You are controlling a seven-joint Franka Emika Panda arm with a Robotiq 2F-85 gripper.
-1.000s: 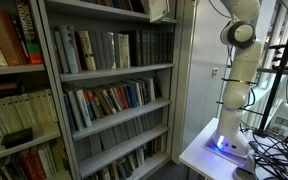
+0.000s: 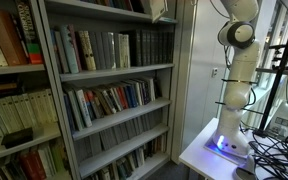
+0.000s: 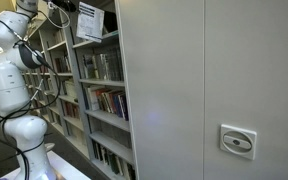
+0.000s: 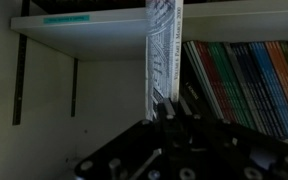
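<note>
A thin pale book or magazine (image 4: 164, 50) with printed text on its spine stands upright in the wrist view. My gripper is shut on its lower end; the dark fingers partly hide the grip. In exterior view 2 the same book (image 3: 90, 23) hangs tilted, high in front of the bookcase's upper part. Only its lower part (image 2: 158, 9) shows at the top edge of exterior view 1, where the gripper itself is out of frame.
A white shelf board (image 4: 99, 34) crosses behind the book in the wrist view. Right of it, a row of books (image 4: 246, 85) leans; the compartment's left side (image 4: 44, 110) is bare. The bookcase (image 2: 119, 72) holds several filled shelves. A white table (image 2: 204, 158) carries the arm's base.
</note>
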